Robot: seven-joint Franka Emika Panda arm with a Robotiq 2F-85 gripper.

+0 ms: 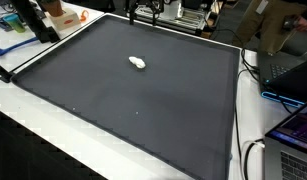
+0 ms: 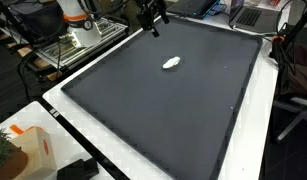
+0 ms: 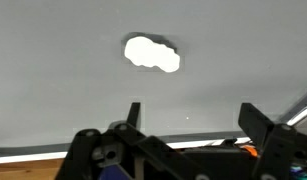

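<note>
A small, elongated white object with a lumpy outline lies on the dark grey board; what it is I cannot tell. In the second exterior view the same white object is near the far part of the board. My gripper is above the board's edge, apart from the object. From the wrist, the white object shows beyond the fingertips, and the gripper stands open, its fingers wide apart with nothing between them.
Laptops and cables line one side of the board. A cup-like brown container stands near a corner, and a potted cactus shows at the near left. Most of the board is bare.
</note>
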